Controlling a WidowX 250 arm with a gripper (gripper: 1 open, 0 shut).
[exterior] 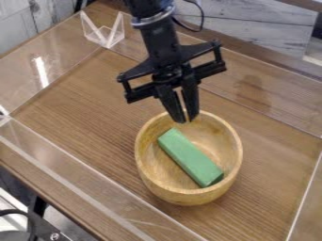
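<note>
A round light-wood bowl [164, 184] stands on the wooden table, a green oblong block [190, 154] lying inside it. My black gripper [185, 115] hangs over the far rim of the bowl, above the block and apart from it. It looks shut, with nothing seen between its fingers.
The wooden table [70, 122] is clear to the left and right of the bowl. A clear plastic piece is at the left edge, a pale marbled surface at the back right, and a black cable at the bottom left.
</note>
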